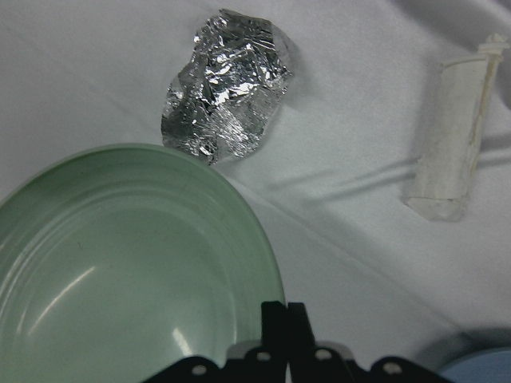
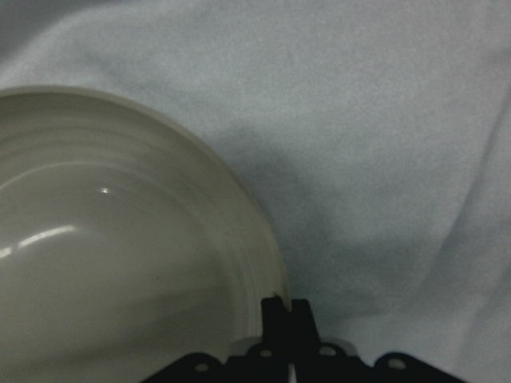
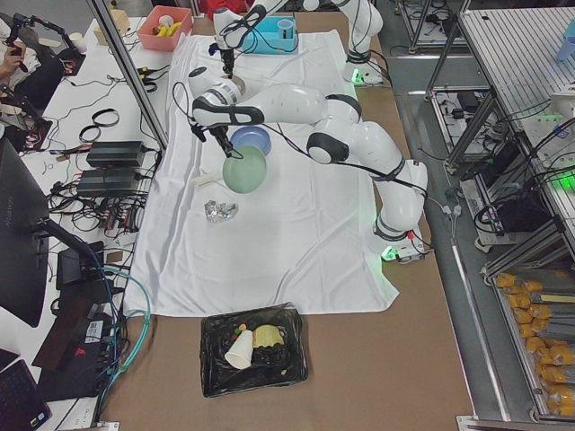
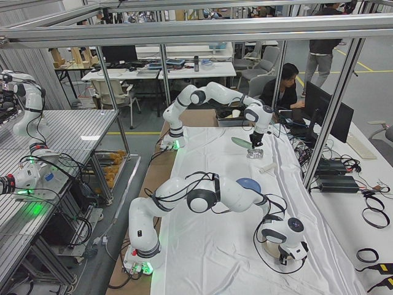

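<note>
My left gripper is shut on the rim of a green plate (image 1: 128, 271), which it holds beside a blue plate (image 3: 252, 136) in the camera left view. Crumpled foil (image 1: 223, 84) and a white rolled piece (image 1: 447, 132) lie on the cloth nearby. My right gripper is shut on the rim of a beige plate (image 2: 120, 255) at the other end of the table, partly hidden under that arm in the camera right view.
A black-lined bin (image 3: 216, 359) with waste sits beyond the cloth on one end; blue (image 3: 260, 45) and red (image 3: 153, 40) containers sit at the other. The cloth (image 3: 305, 260) is mostly clear.
</note>
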